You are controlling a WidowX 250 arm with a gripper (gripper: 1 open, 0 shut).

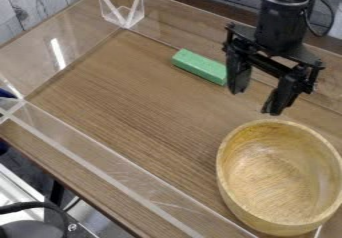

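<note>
My black gripper [259,82] is at the upper right of the camera view, open, its fingers pointing down above the wooden table [107,122]. A green block [199,66] lies just left of it. A large tan bowl [278,180] sits at the lower right, below the gripper.
A clear plastic container [123,8] stands at the upper left. The middle and left of the table are otherwise bare. A black cable [34,207] shows at the lower left corner.
</note>
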